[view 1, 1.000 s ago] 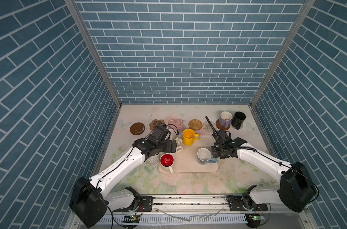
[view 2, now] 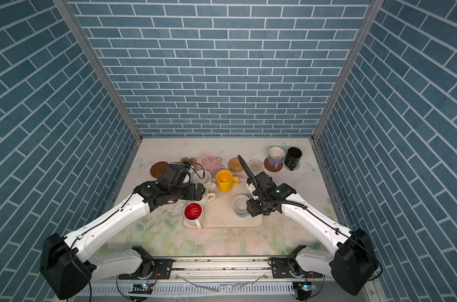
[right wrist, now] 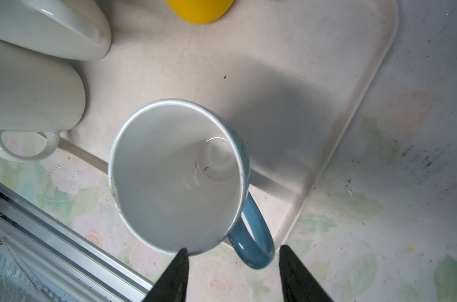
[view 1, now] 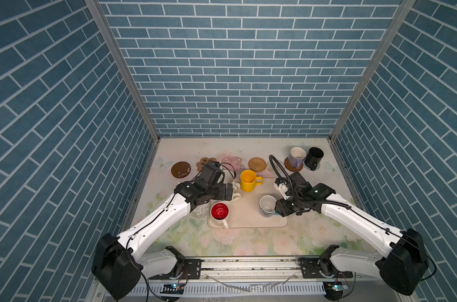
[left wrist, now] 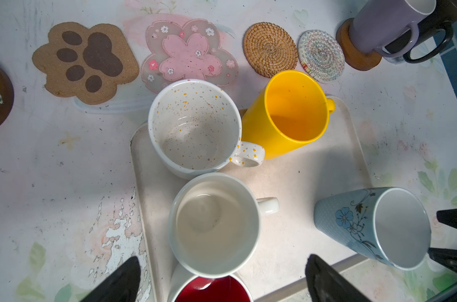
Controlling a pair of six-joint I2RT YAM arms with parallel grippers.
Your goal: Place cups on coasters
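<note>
My right gripper is open at the handle of the blue floral cup [right wrist: 173, 171], which stands on the tray [right wrist: 299, 60]. My left gripper hangs open above a plain white cup [left wrist: 213, 221], near a speckled cup [left wrist: 188, 130], a yellow cup [left wrist: 294, 115] and a red-lined cup [view 1: 220, 213]. A purple cup [view 1: 297, 157] sits on a wooden coaster; a black cup [view 1: 314, 158] stands beside it. Along the back lie brown [view 1: 180, 169], paw [left wrist: 85, 63], pink flower [left wrist: 190, 55], woven [left wrist: 270, 47] and speckled round [left wrist: 321, 55] coasters.
Tiled walls [view 1: 228, 75] enclose the table [view 1: 248, 241] at the back and sides. The tray is crowded at its left, with some clear surface in the middle. Bare table lies at both sides and along the front.
My right gripper has moved toward the blue cup's handle, leftward and slightly toward the front. The left arm is nearly unchanged; the cups stand as before.
</note>
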